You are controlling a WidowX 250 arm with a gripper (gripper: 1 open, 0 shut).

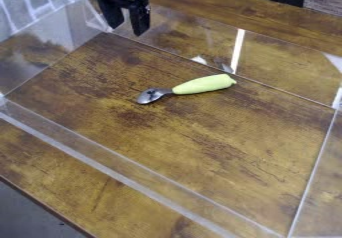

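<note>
A spoon (201,84) with a pale yellow-green handle and a metal bowl lies on the wooden surface inside a clear-walled enclosure, its bowl pointing left. My black gripper (126,18) hangs at the top left, above and apart from the spoon, its fingers spread open with nothing between them.
Clear plastic walls (120,176) surround the wooden floor (187,152). A white railing-like structure stands at the top left, and a dark strip runs along the top right. The floor around the spoon is free.
</note>
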